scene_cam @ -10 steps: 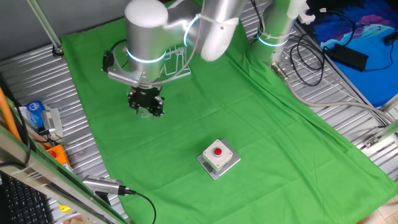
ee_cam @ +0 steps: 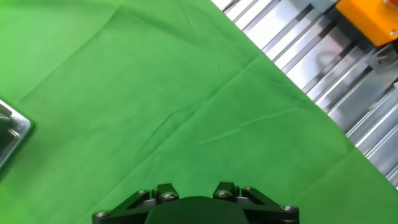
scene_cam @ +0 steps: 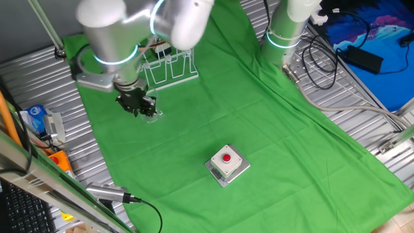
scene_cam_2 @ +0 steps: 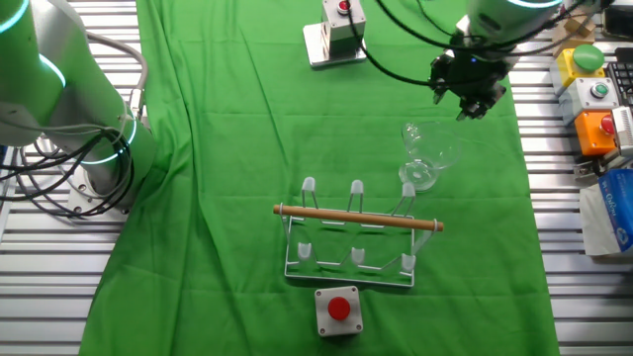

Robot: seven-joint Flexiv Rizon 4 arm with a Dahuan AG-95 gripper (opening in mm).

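A clear stemmed glass (scene_cam_2: pixel 418 175) stands on the green cloth in exterior view 2, its round foot beside the rack and its bowl rising toward the upper right. In exterior view 1 only the glass's faint outline (scene_cam: pixel 152 118) shows, right by the gripper. My gripper (scene_cam_2: pixel 460 104) hangs above the cloth near the glass, apart from it as far as I can tell. In the wrist view the gripper is open, with its two fingers spread and the cloth, the slatted table edge, an orange box and part of a metal plate visible beyond them. The glass does not show there.
A white wire rack with a wooden bar (scene_cam_2: pixel 358 217) sits near the glass. One red-button box (scene_cam_2: pixel 338 311) lies beside the rack; another button box (scene_cam: pixel 226 159) stands on a metal plate. Orange and yellow boxes line the slatted table edge. The cloth's middle is clear.
In exterior view 1 the arm and gripper have moved to the left and slightly up in the picture, past the glass. The rack and button box have stayed put.
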